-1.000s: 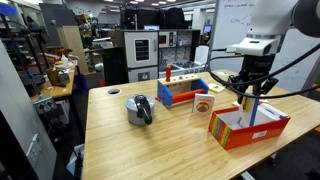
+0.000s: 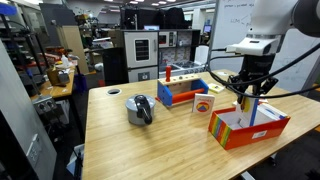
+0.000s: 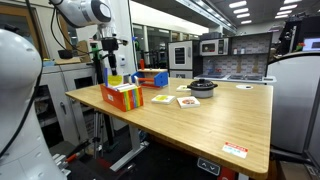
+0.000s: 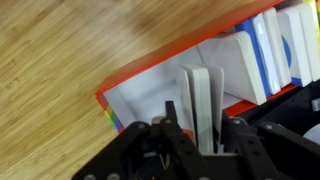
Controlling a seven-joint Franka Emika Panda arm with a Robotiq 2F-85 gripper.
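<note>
My gripper (image 2: 246, 96) points down over a red-sided box (image 2: 226, 135) with a rainbow-coloured corner, at the right of the table. In the wrist view, a white upright book or slim box (image 4: 202, 92) stands inside the box (image 4: 135, 70), between the open fingers of the gripper. Whether either finger touches it cannot be told. More white and blue book-like items (image 4: 235, 62) lean at the box's other end. In exterior view 2, a yellow piece (image 3: 116, 80) shows above the red box (image 3: 122, 99).
A small card with a rainbow print (image 2: 203, 104) stands left of the box. Behind it is a blue and red wooden rack (image 2: 182, 90). A grey pot with a black handle (image 2: 139, 110) sits farther left. The table's near left part (image 2: 125, 150) is bare.
</note>
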